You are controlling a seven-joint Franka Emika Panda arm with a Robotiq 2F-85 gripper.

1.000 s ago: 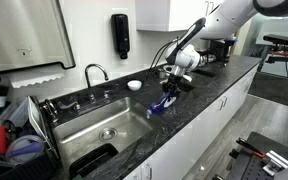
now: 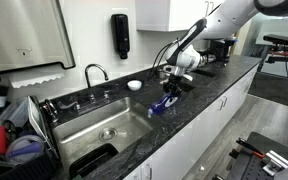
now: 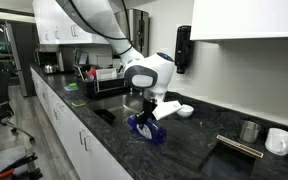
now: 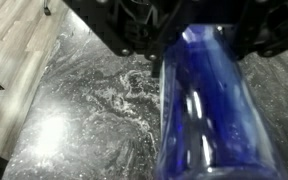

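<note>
A translucent blue bottle (image 4: 212,110) fills the right-centre of the wrist view. Its upper end runs in between the dark fingers of my gripper. In exterior view 1 the same bottle (image 2: 162,106) is on the dark countertop, tilted or lying, with the gripper (image 2: 171,91) right over its far end. From the other side, exterior view 2 shows the bottle (image 3: 149,131) slanting below the gripper (image 3: 142,117). The fingers stand close on either side of the bottle; whether they press on it cannot be made out.
A steel sink (image 2: 106,132) lies to one side, with a tap (image 2: 96,74) behind it. A white bowl stands near the wall. At the counter's other end are a toaster-like tray (image 3: 228,160), a metal can (image 3: 249,132) and a white cup (image 3: 279,141). Dark counter between is clear.
</note>
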